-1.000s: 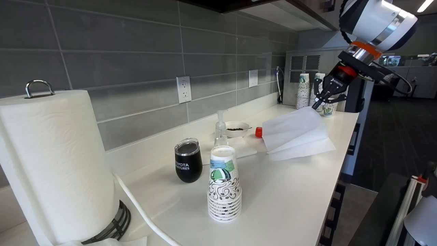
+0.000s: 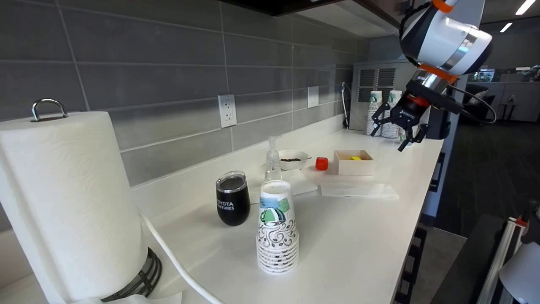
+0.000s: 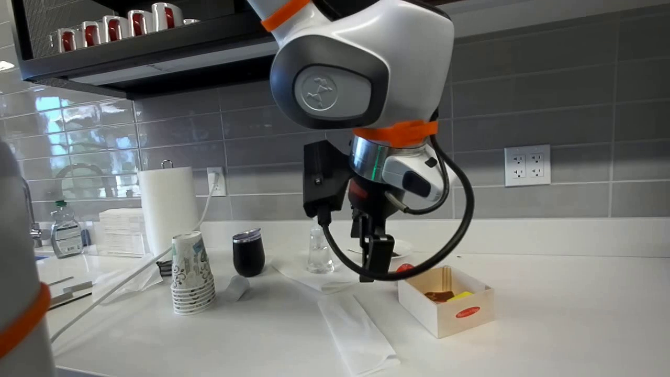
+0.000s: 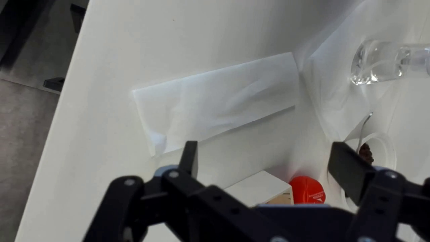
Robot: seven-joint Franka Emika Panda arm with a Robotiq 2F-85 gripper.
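Note:
A folded white paper napkin [image 4: 217,101] lies flat on the counter [image 2: 354,228], in front of the small wooden box. In the wrist view its near left corner is close to one of my fingertips [image 4: 188,157]. My gripper is open above the counter, its fingers spread wide with nothing between them. In exterior view 1 the gripper [image 2: 387,134] hangs clear of the surface, apart from the napkin. Exterior view 2 shows the napkin [image 3: 356,333] stretched toward the front edge; the fingers there are partly hidden by a cable.
The wooden box [image 3: 446,314] holds a yellow item. Beside it are a red object [image 2: 321,163], a white bowl [image 2: 298,154], a clear pump bottle [image 2: 273,162] and more white paper [image 4: 342,88]. A black tumbler [image 2: 233,200] and stacked cups [image 2: 277,228] stand farther off. The front right counter is clear.
One second ago the napkin hung from my shut gripper, hiding the box. Now the gripper has opened and shifted left in exterior view 1, and the napkin lies folded on the counter.

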